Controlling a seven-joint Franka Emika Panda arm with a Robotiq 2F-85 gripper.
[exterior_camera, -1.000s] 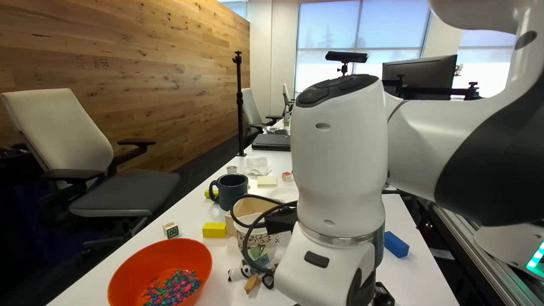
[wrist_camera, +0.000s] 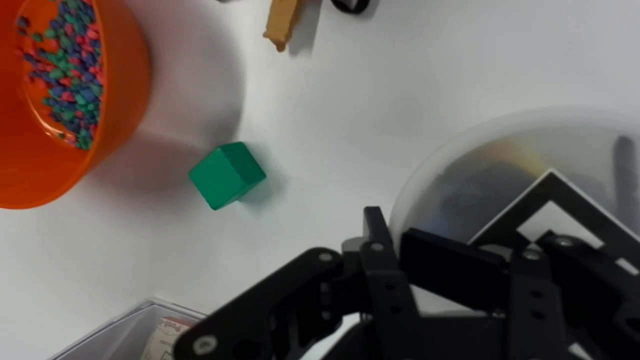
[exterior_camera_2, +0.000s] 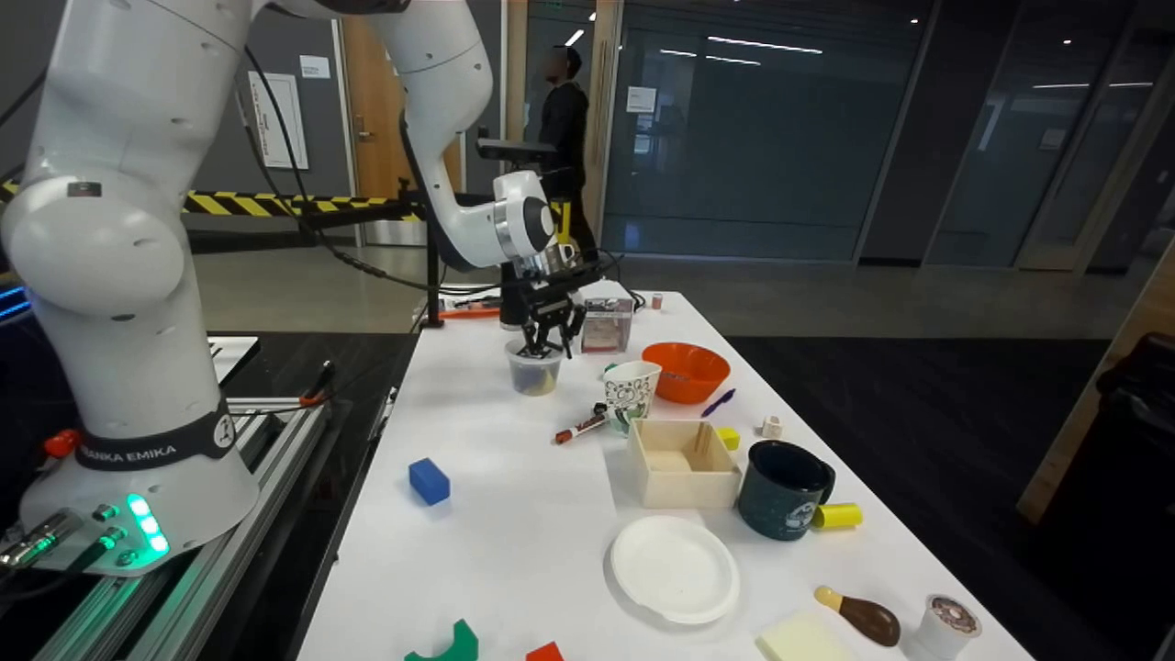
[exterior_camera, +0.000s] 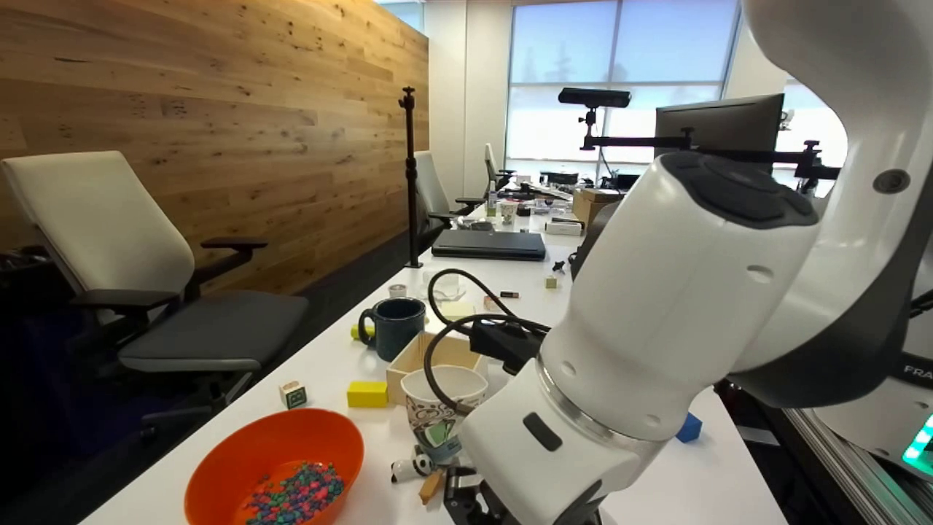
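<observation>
A translucent round tub (exterior_camera_2: 534, 380) stands near the far end of the table, with something yellowish and dark showing through its wall. My gripper (exterior_camera_2: 553, 341) reaches down at its rim. In the wrist view, the tub's pale rim (wrist_camera: 414, 180) runs between the close-set black fingers (wrist_camera: 376, 240), and the gripper is shut on it. A black-and-white checkered square (wrist_camera: 558, 213) overlaps the tub's opening; whether it lies inside cannot be told. Exterior view 1 shows only part of the gripper at its bottom edge, and the tub is hidden there.
An orange bowl (wrist_camera: 129, 78) holds colourful pebbles, with a green block (wrist_camera: 226, 174) beside it. A clear box (exterior_camera_2: 607, 327) stands close behind the gripper. Patterned cup (exterior_camera_2: 631, 387), wooden box (exterior_camera_2: 688, 488), mug (exterior_camera_2: 784, 490) and white plate (exterior_camera_2: 674, 567) occupy the table; space around the blue block (exterior_camera_2: 430, 481) is clear.
In exterior view 1 the arm has swung and tilted, bringing its gripper end left, nearer the orange bowl and small toys. The bowl and mug have stayed put.
</observation>
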